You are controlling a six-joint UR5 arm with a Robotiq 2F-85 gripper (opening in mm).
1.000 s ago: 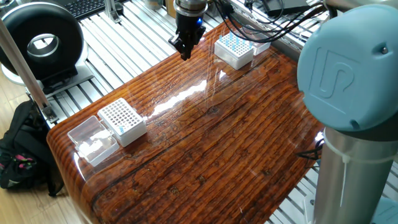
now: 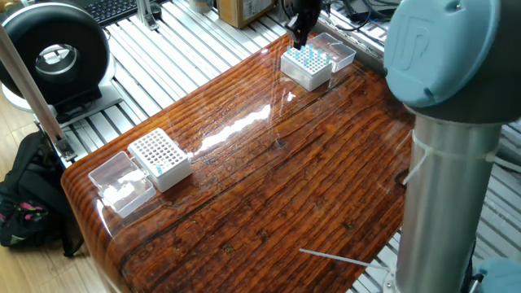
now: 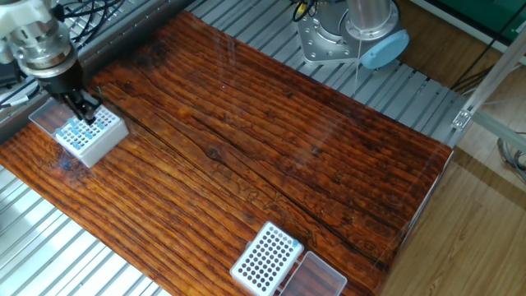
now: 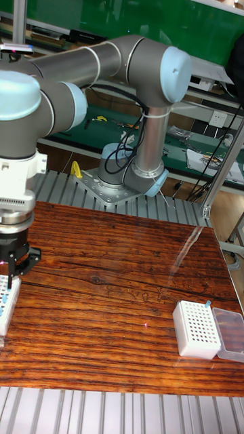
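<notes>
A white tip box (image 2: pixel 306 67) holding several blue tips stands at the far end of the table, its clear lid open behind it. My gripper (image 3: pixel 85 115) is low over that box in exterior view 2, its black fingers close to the tips. Whether the fingers are apart or touch a tip is too small to make out. A second white box (image 2: pixel 161 159) sits at the opposite end, mostly empty holes with one blue tip (image 3: pixel 295 243) near a corner. Only part of the first box (image 4: pixel 6 307) shows in exterior view 3, at the left edge.
Beside the second box lies its open clear lid (image 2: pixel 122 184). The glossy wooden table (image 3: pixel 246 140) is bare between the two boxes. My arm's base (image 4: pixel 108 189) stands on the slatted metal frame along one side. Cables (image 3: pixel 90 16) hang near the gripper end.
Over the last second my gripper has moved from open table beside the tip-filled box to a place right over it. The arm's blue joint cap has shifted up and slightly left in exterior view 1. Both boxes stay put.
</notes>
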